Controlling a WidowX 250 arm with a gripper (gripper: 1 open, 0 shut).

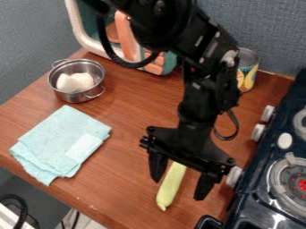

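My gripper point(180, 179) hangs low over the wooden table, its black fingers open and spread on either side of a pale yellow elongated object point(170, 189), like a corn cob or banana, that lies on the tabletop beneath it. I cannot tell whether either finger touches it.
A pot point(57, 74) holding white items sits back left, with a folded light-blue cloth point(54, 143) in front of it. A toy microwave point(86, 27) and a can point(245, 77) stand at the back. A black stove point(263, 197) borders the right.
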